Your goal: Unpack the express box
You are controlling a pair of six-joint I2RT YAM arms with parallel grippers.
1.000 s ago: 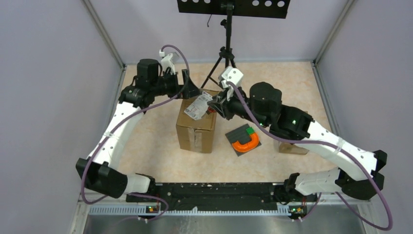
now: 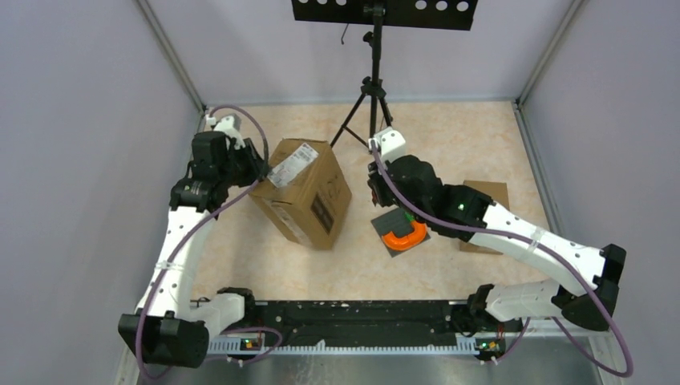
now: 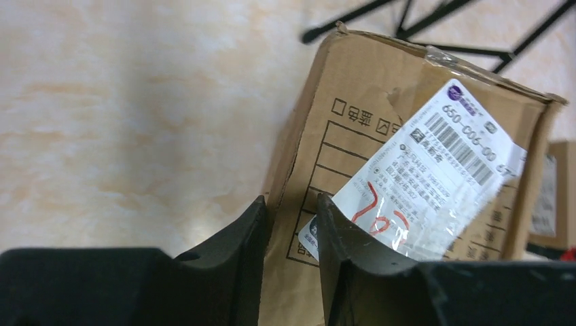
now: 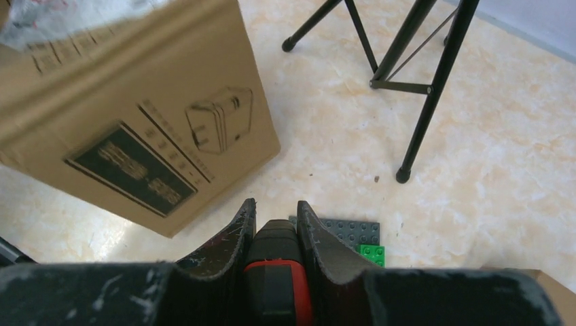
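Observation:
The cardboard express box [image 2: 325,192] stands tilted and turned at left centre, a white label [image 2: 293,164] on its top. My left gripper [image 2: 262,166] is at its upper left corner. In the left wrist view that gripper is shut on the box's edge, one finger on each side of it; the label [image 3: 421,170] lies just right of the fingers. To the right of the box and apart from it, my right gripper [image 2: 375,186] is shut on a black and red cutter-like tool [image 4: 277,272]; its tip is hard to make out.
A grey building plate [image 2: 393,222] with an orange curved piece [image 2: 406,237] lies right of the box. A smaller cardboard box [image 2: 491,192] is farther right, partly behind the right arm. A black tripod stand [image 2: 373,92] rises behind. Floor at front left is clear.
My left gripper has come down onto the box and moved left. The box has swung round, tilted and shifted left with it. My right gripper has drawn back rightward off the box top.

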